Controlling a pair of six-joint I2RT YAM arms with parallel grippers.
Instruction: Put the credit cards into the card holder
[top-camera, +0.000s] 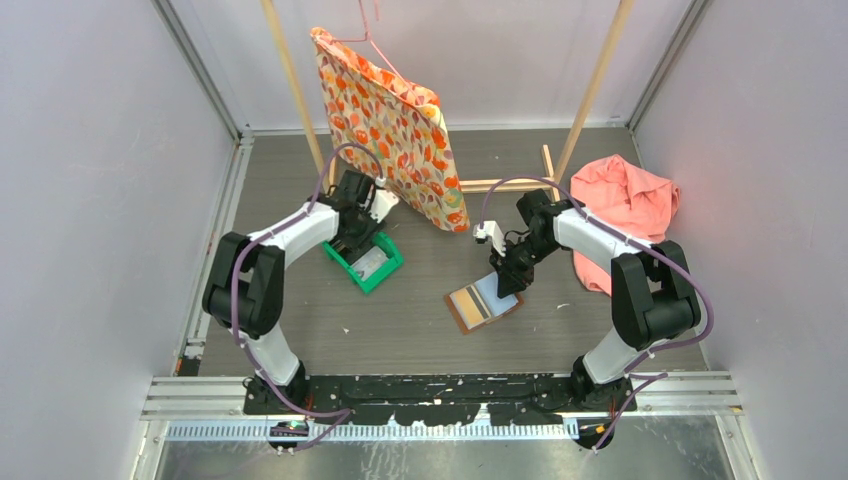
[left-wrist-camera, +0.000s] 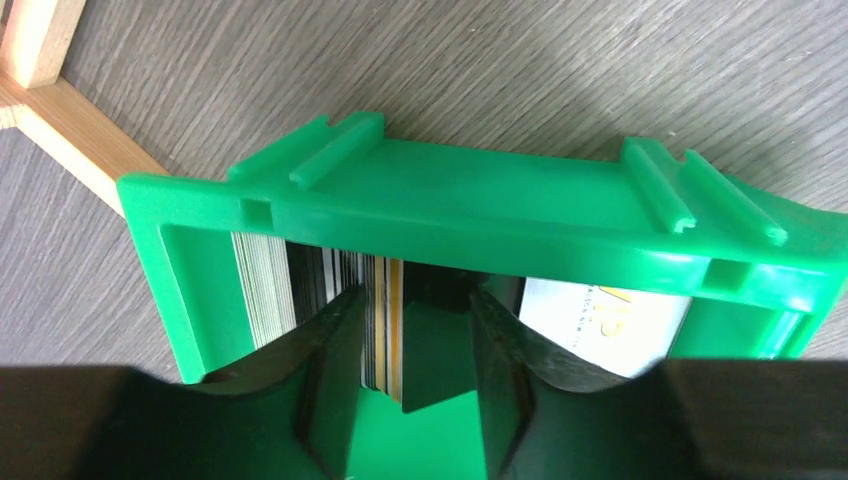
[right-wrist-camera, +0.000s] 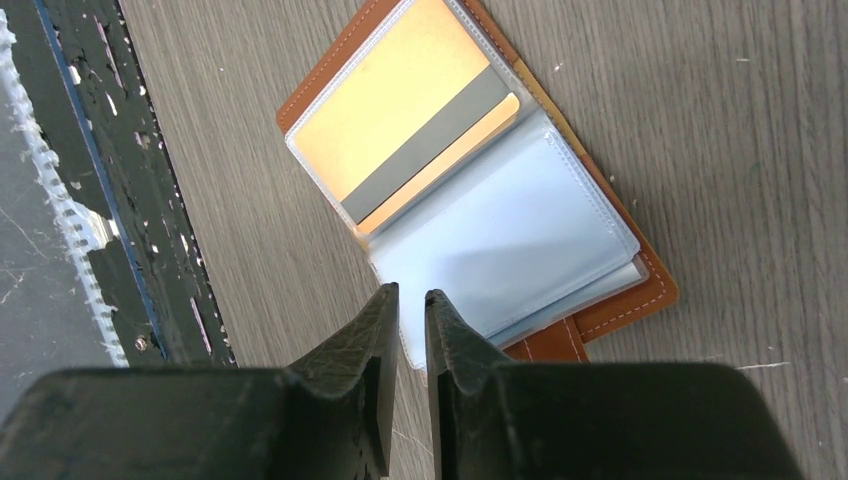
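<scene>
A green tray (left-wrist-camera: 500, 190) in the left wrist view holds several cards on edge and a white card (left-wrist-camera: 610, 320) lying flat. My left gripper reaches into it with fingers part open. Between its fingers stand gold-edged cards (left-wrist-camera: 390, 330) and a dark card (left-wrist-camera: 440, 335); firm contact does not show. The brown card holder (right-wrist-camera: 625, 305) lies unfolded on the table, with a gold card (right-wrist-camera: 400, 100) in one clear pocket and a pale pocket (right-wrist-camera: 510, 230) beside it. Over the pale side's edge is my right gripper, slightly open and empty.
An orange-patterned cloth (top-camera: 395, 130) hangs behind the tray, and a pink cloth (top-camera: 625, 205) lies crumpled at the right. Wooden bars (top-camera: 500, 186) cross the back. Bare table (top-camera: 430, 265) separates tray and holder.
</scene>
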